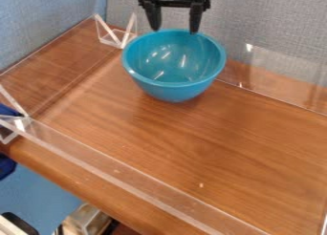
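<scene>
A teal bowl (pixel 174 76) stands upright on the wooden table toward the back, empty as far as visible. My black gripper (pixel 174 19) hangs at the top edge of the view, over the back rim of the bowl, fingers pointing down and spread apart with nothing between them.
Clear plastic barriers line the table (pixel 217 153) along the back, left and front edges, with white brackets (pixel 118 36) at corners. A blue object sits at the far left edge. The middle and right of the table are clear.
</scene>
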